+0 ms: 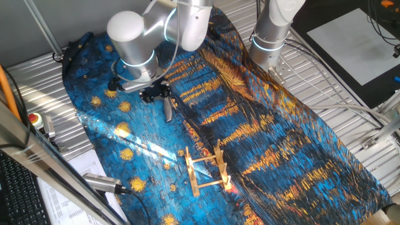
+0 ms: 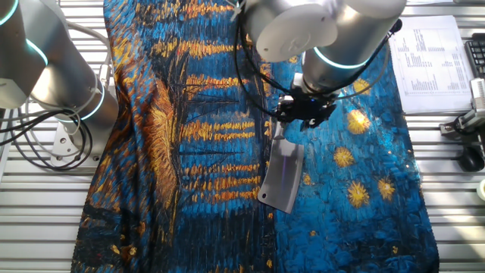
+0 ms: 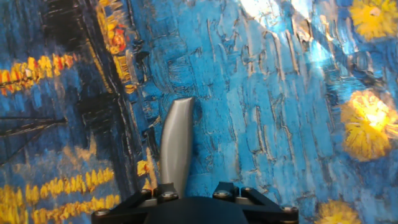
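Observation:
A grey cleaver-shaped knife (image 2: 282,176) extends over the blue part of the painted cloth, its broad blade showing in exterior view 2. From exterior view 1 the knife (image 1: 168,110) looks narrow. My black gripper (image 1: 156,94) is low at its near end, partly covering it. In the wrist view the knife's curved grey handle (image 3: 176,143) runs down to the left fingertip (image 3: 166,192). Blue cloth shows between that fingertip and the right one, so the gripper looks open. Contact with the knife cannot be made out, and its covered end is hidden.
A small wooden rack (image 1: 195,177) stands on the cloth (image 1: 275,156), farther along from the knife. My own grey arm (image 1: 270,37) stands at the cloth's side. Paper sheets (image 2: 430,64) lie outside the cloth. The cloth around the knife is mostly clear.

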